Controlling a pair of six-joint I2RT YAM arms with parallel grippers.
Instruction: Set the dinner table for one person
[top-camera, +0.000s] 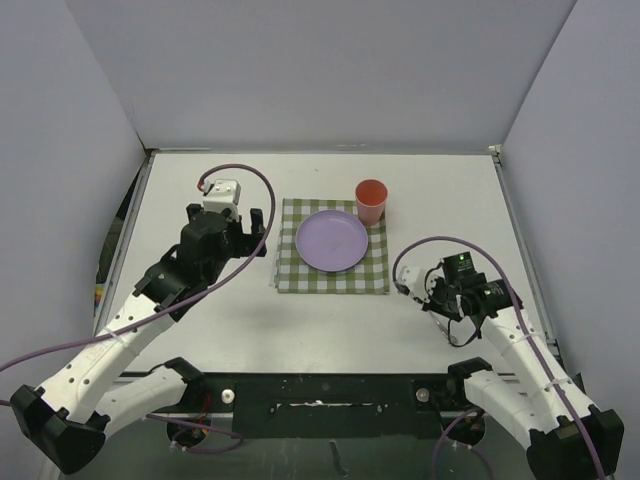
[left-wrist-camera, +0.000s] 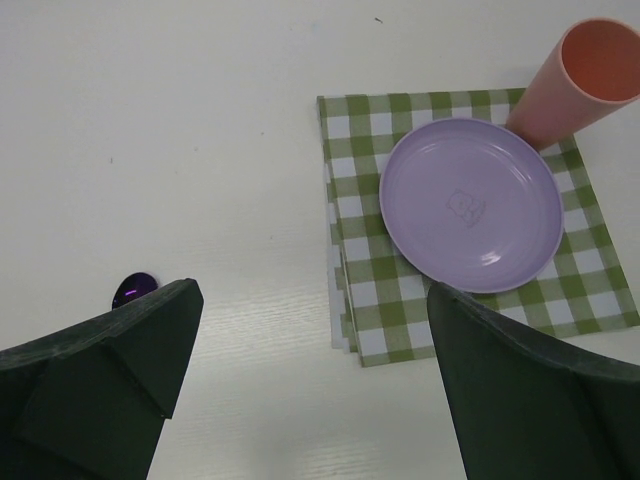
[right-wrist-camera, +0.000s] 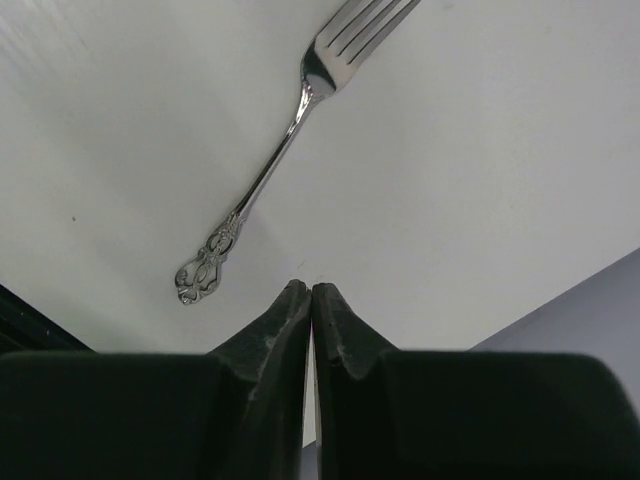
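The lilac plate (top-camera: 332, 241) lies on a green-checked placemat (top-camera: 330, 284), and a pink cup (top-camera: 371, 200) stands at the mat's back right corner. Left of the mat, my left gripper (top-camera: 227, 214) is held open above the table; its wrist view shows nothing between the wide-spread fingers (left-wrist-camera: 165, 350). A silver fork (right-wrist-camera: 268, 168) lies on bare table right of the mat. Over the fork's area hangs my right gripper, its fingertips together with nothing showing between them, just beside the fork's handle in the wrist view. From the top, this arm hides most of the fork.
A dark, shiny rounded object (left-wrist-camera: 133, 288) lies partly hidden behind a left finger. The table (top-camera: 330, 335) is clear in front of the mat. Grey walls (top-camera: 330, 80) bound the back and sides.
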